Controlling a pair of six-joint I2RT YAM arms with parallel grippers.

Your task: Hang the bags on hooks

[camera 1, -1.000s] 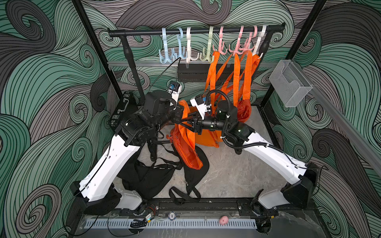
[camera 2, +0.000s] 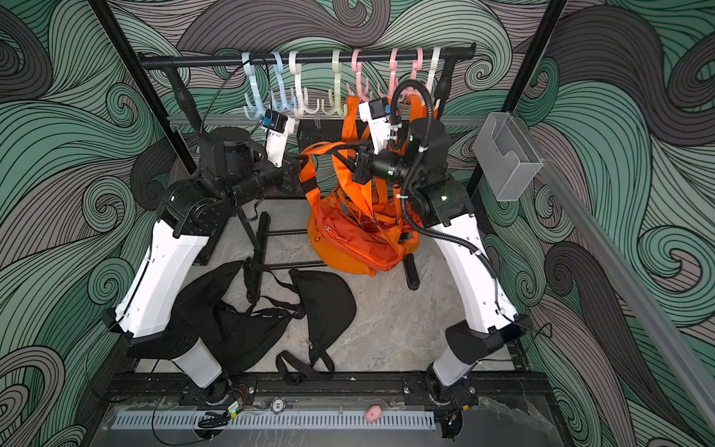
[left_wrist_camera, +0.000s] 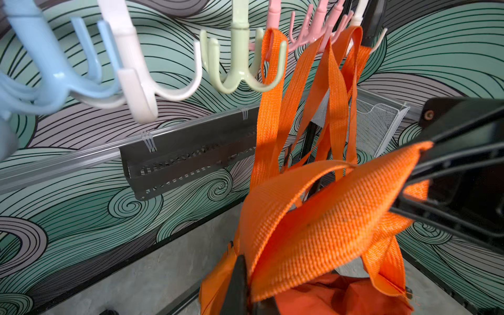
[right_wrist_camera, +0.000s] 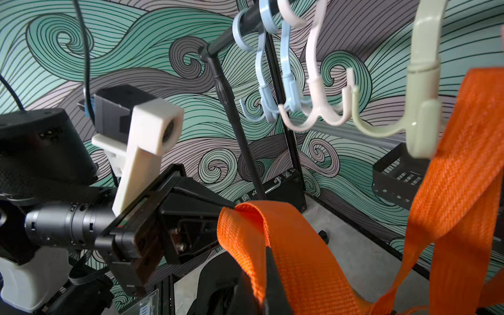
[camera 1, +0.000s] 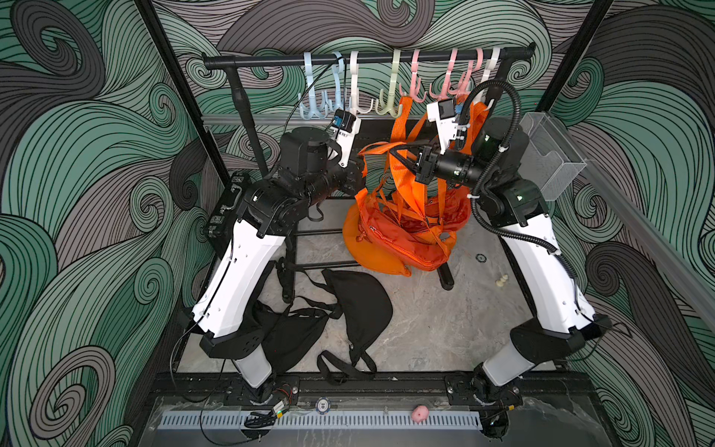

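Note:
An orange-red bag (camera 1: 406, 242) hangs by its strap between my two grippers, in front of other orange bags. In the left wrist view my left gripper is shut on the near end of the orange strap (left_wrist_camera: 325, 231). The strap's far end runs to the right gripper's dark fingers (left_wrist_camera: 446, 173). In the right wrist view my right gripper is shut on the strap (right_wrist_camera: 299, 246), which stretches toward the left gripper. Pale green (left_wrist_camera: 239, 57), white (left_wrist_camera: 137, 63) and blue hooks (left_wrist_camera: 55, 68) above hold nothing.
Orange straps (left_wrist_camera: 270, 120) of other bags hang on the pink hooks (camera 1: 449, 78) at the right. Black bags (camera 1: 357, 305) lie on the floor. A dark basket (left_wrist_camera: 183, 157) sits behind the hooks, and a grey mesh bin (camera 1: 547, 156) stands right.
Both grippers have risen and moved back toward the rail, and the right one has shifted right. The held bag has moved up and right, away from above the black bags.

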